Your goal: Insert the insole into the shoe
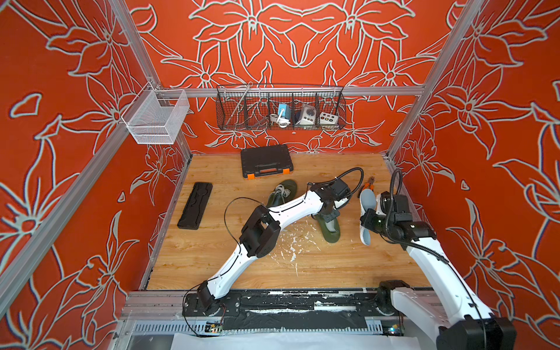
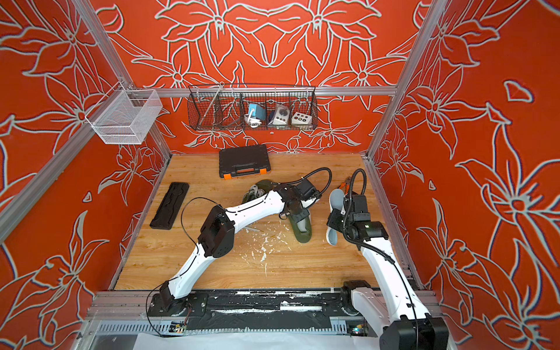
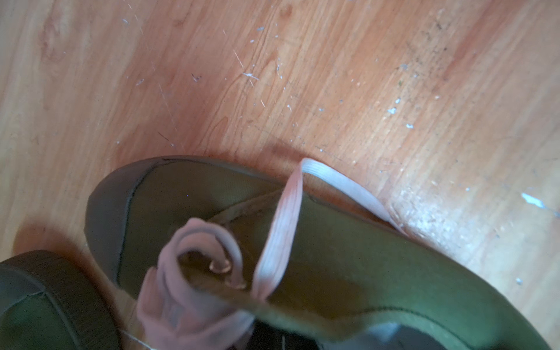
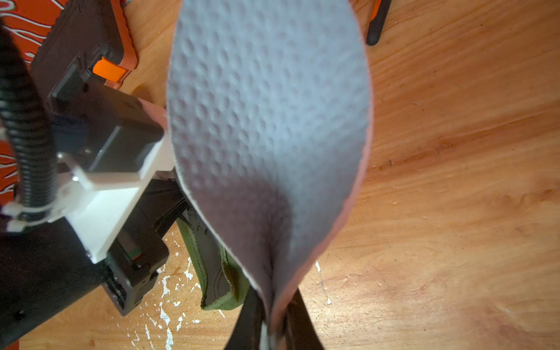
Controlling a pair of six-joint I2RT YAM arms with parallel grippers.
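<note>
A green shoe (image 1: pixel 330 233) with a pale lace lies right of centre; my left gripper (image 1: pixel 326 213) is down at its opening. In the left wrist view the shoe (image 3: pixel 396 274) fills the lower part, and the dark gripper shows only at the bottom edge, shut as far as visible, its fingertips largely hidden. Beside it my right gripper is shut on the grey dimpled insole (image 4: pixel 268 99), holding it by the middle with its length running front to back at the right of the table. A second green shoe (image 1: pixel 285 187) lies behind the left arm.
A black case (image 1: pixel 265 157) lies at the back, a long black tray (image 1: pixel 194 207) at the left, and an orange-handled tool (image 1: pixel 369 182) at the back right. Wire baskets (image 1: pixel 280 108) hang on the walls. The front of the table is mostly clear.
</note>
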